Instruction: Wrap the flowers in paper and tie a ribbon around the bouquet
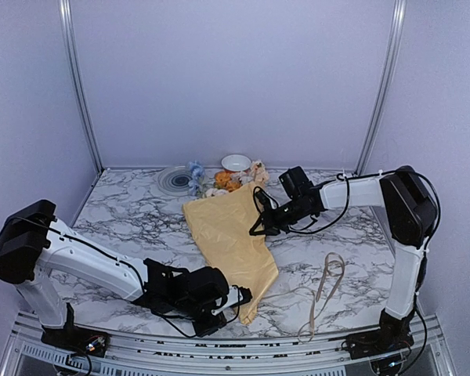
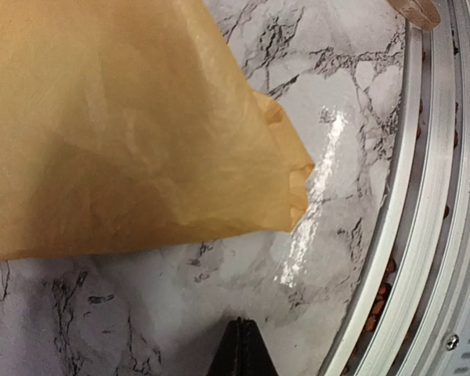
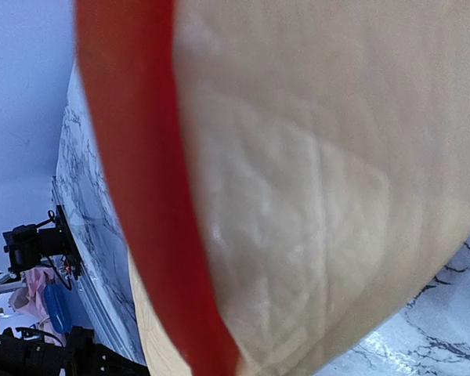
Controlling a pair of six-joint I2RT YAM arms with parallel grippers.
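Flowers in orange (image 1: 225,182), blue (image 1: 195,174) and peach (image 1: 258,173) poke out past the far end of a tan wrapping paper (image 1: 227,231). The paper narrows to a crumpled tip (image 2: 286,188) near the table's front. Beside that tip, my left gripper is shut with nothing between its fingers, apart from the paper. At the paper's right edge is my right gripper (image 1: 260,229), shut; its fingertips are hidden in the right wrist view, where paper (image 3: 313,196) fills most of the frame. A beige ribbon (image 1: 327,286) lies loose at front right.
A blurred red strip (image 3: 153,172) crosses close to the right wrist camera; what it is I cannot tell. A white bowl (image 1: 236,162) and a clear round plate (image 1: 174,181) stand at the back. Bare marble lies left of the paper.
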